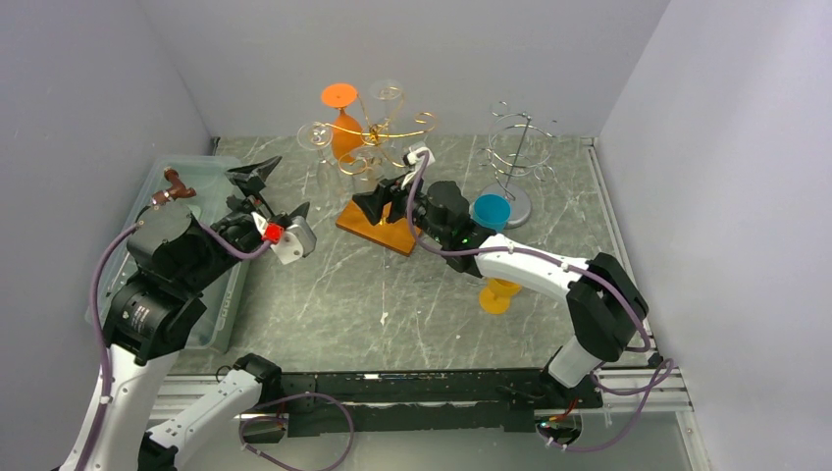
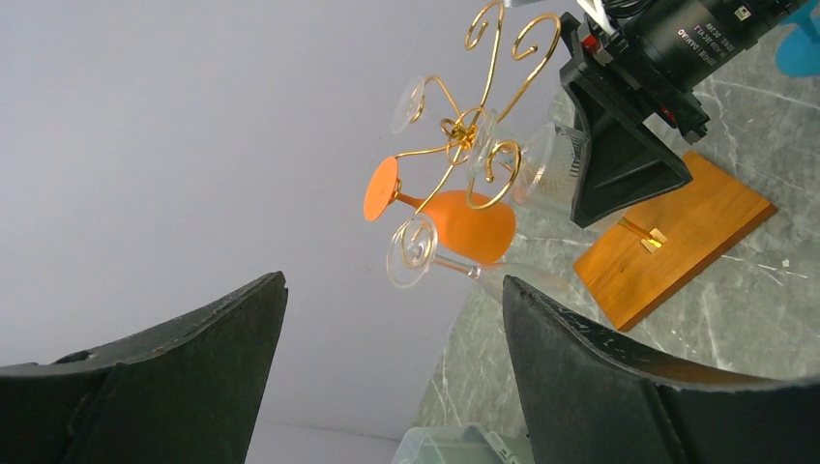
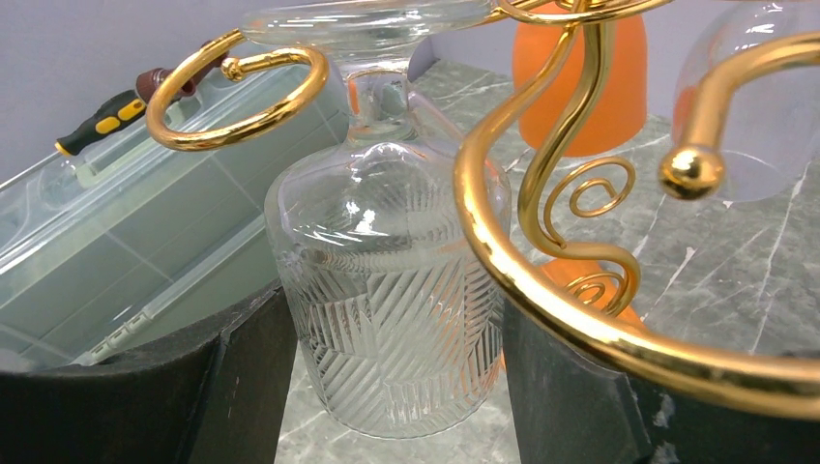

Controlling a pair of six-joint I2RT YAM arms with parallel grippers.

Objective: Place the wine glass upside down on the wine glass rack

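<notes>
A clear, cut-pattern wine glass (image 3: 392,280) is upside down in the right wrist view, its foot at the top level with a gold curl of the rack (image 3: 237,130). My right gripper is shut on its bowl, one finger on each side. In the left wrist view the glass bowl (image 2: 549,166) shows at the right gripper's fingers, beside the gold rack (image 2: 466,135) on its wooden base (image 2: 677,242). My left gripper stands open and empty, left of the rack in the top view.
An orange glass (image 1: 345,135) and other clear glasses hang upside down on the rack. A silver rack (image 1: 515,162), a blue cup (image 1: 491,211) and a yellow glass (image 1: 495,298) stand to the right. A plastic bin (image 1: 228,304) lies left; the front middle of the table is clear.
</notes>
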